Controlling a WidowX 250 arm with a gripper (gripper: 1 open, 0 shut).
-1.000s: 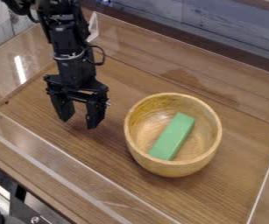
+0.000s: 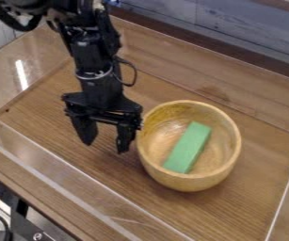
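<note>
My gripper (image 2: 104,134) hangs open over the wooden table (image 2: 72,169), low and just left of a pale yellow bowl (image 2: 222,141). Its right finger is close to the bowl's left rim; I cannot tell whether they touch. Nothing shows between the fingers. A green block (image 2: 188,148) lies inside the bowl.
The table is clear behind the bowl and to its right. A dark edge and grey-blue boards (image 2: 222,28) run along the back. The table's front-left edge has a metal frame and cables beyond it.
My gripper has moved a little toward the front and right, closer to the bowl. The bowl appears shifted very slightly to the right.
</note>
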